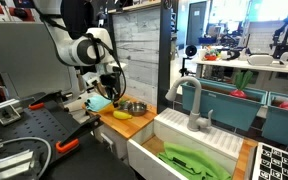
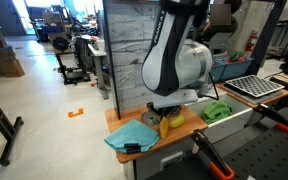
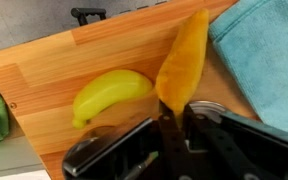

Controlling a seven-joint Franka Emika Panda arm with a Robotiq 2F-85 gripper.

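In the wrist view my gripper is shut on one end of a long orange object (image 3: 185, 58), perhaps a carrot, which sticks out past the fingers. A yellow banana-shaped object (image 3: 111, 95) lies on the wooden counter (image 3: 44, 75), just beside it. From the second exterior view, the orange object (image 2: 164, 127) shows below the gripper, close to the yellow one (image 2: 177, 122). Part of a metal bowl (image 3: 84, 155) shows under the gripper; the first exterior view has this bowl (image 1: 135, 107) on the counter behind the yellow object (image 1: 121, 115).
A crumpled blue cloth (image 3: 264, 55) covers the counter on one side. To the right in the first exterior view, a white sink (image 1: 162, 144) holds a green item (image 1: 194, 160), with a grey faucet (image 1: 195, 100) behind. A wooden wall panel (image 1: 142, 50) stands behind the counter.
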